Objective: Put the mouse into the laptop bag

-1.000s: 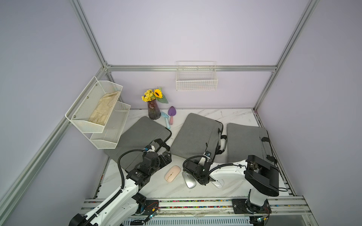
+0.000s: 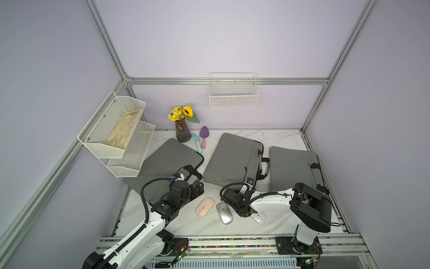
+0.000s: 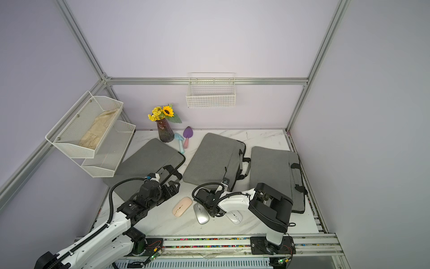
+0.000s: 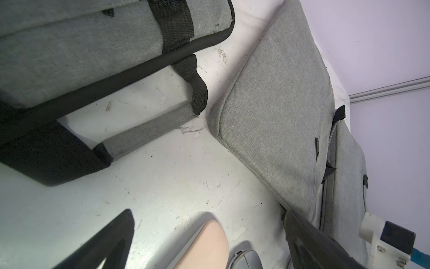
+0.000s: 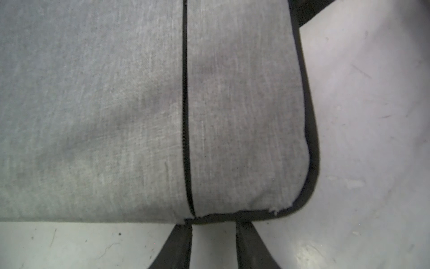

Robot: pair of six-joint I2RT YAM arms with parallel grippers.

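Observation:
Three grey laptop bags lie on the table: left, middle, right. Along the front lie a pink mouse, a silver mouse and a white mouse, partly behind my right arm. My left gripper hangs open and empty above the table near the left bag and pink mouse. My right gripper is part open at the edge of a bag's corner, beside a zipper, apparently the middle bag; whether fabric is between its fingers is unclear.
A vase of flowers and two small garden tools stand or lie at the back. Wire shelves hang on the left wall, a wire basket on the back wall.
My right gripper and the middle bag have shifted slightly toward the back. The left arm looks unchanged.

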